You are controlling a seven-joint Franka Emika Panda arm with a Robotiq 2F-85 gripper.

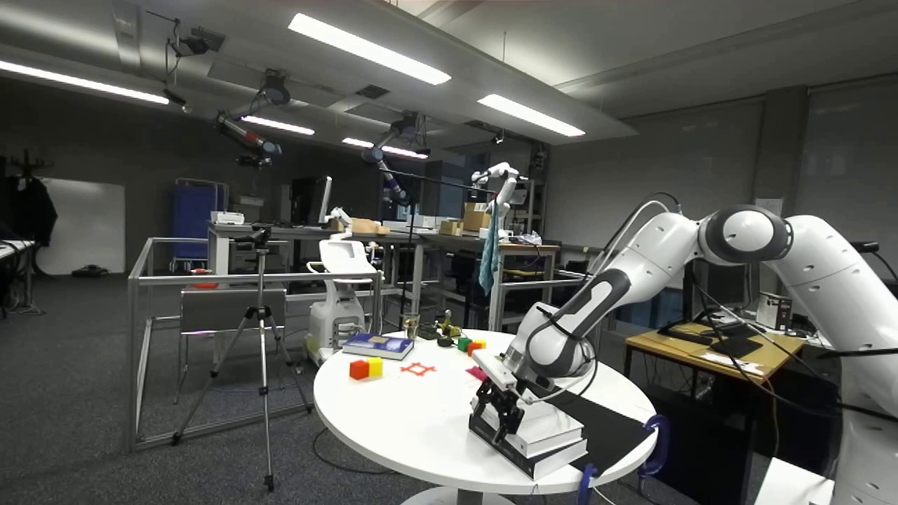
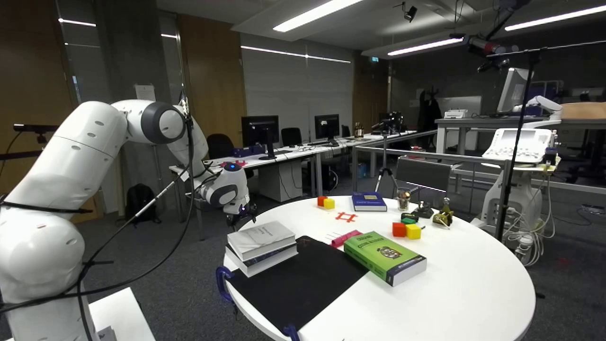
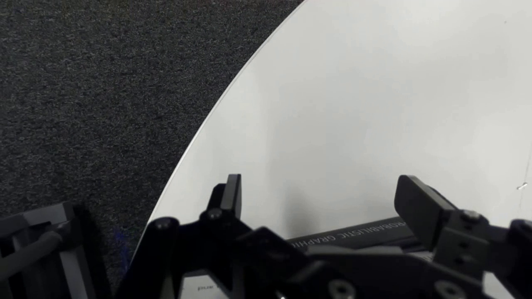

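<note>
Two thick books lie stacked near the table's edge: a white-covered book on top and a black-spined book beneath it. My gripper is open, its fingers wide apart with bare tabletop showing between the tips. In exterior view 1 the gripper hangs at the spine side of the stack, in front of the books from that camera. The lower book's dark spine with white lettering crosses just behind the fingertips in the wrist view. Whether the fingers touch either book I cannot tell.
A black mat lies beside the stack, with clamps at the table rim. Further across are a green book, a blue book, coloured cubes and small items. Bare white tabletop lies past the spines.
</note>
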